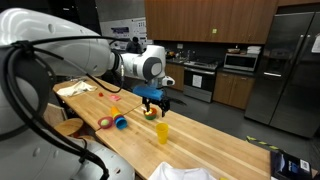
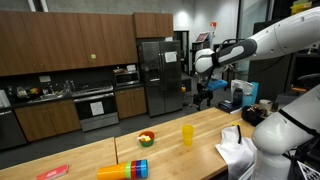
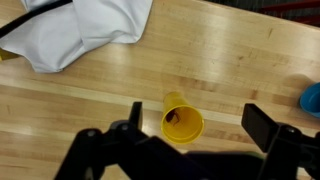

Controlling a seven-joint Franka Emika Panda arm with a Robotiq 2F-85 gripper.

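Observation:
My gripper stands open, its two dark fingers wide apart in the wrist view. In that view a yellow cup (image 3: 181, 122) lies below the fingers, seen from above between the fingers and nearer the left one, with something small and dark inside it. Exterior view 1 has the gripper (image 1: 153, 104) high above the table, well clear of everything. There the yellow cup (image 1: 163, 132) stands upright on the wooden table, apart from the gripper. From the other side, the cup (image 2: 187, 135) is seen upright as well.
A white cloth (image 3: 75, 38) lies near the cup. A bowl of colourful items (image 2: 146, 138) and an orange-yellow stack of nested cups with a blue end (image 2: 122, 170) are on the table. A blue round object (image 3: 311, 99) shows at the wrist view's right edge. Bare table (image 1: 215, 148) surrounds the cup.

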